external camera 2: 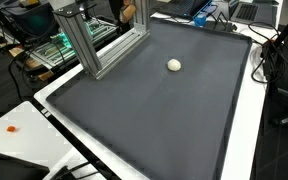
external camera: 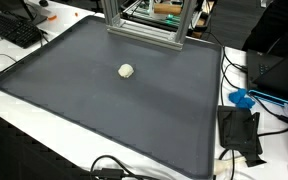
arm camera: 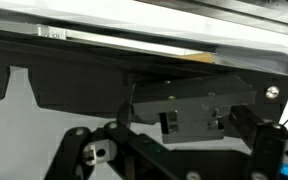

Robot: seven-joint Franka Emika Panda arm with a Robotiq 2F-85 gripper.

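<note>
A small round cream-white object (external camera: 126,71) lies alone on the dark grey mat (external camera: 94,98); exterior view 2 shows the same round object (external camera 2: 174,64) near the mat's far side. In the wrist view, my gripper is open, its dark fingers reaching in from the bottom edge. Just beyond them runs a black edge with pale metal above it, where a thin orange-tan strip (arm camera: 197,57) shows. I cannot tell whether the fingers touch that edge.
A silver-grey frame (external camera: 149,35) stands at the mat's back edge, with a wooden-coloured piece (external camera: 167,9) behind it. A keyboard (external camera: 12,29) sits at left. Blue and black items with cables crowd the right side. Most of the mat is clear.
</note>
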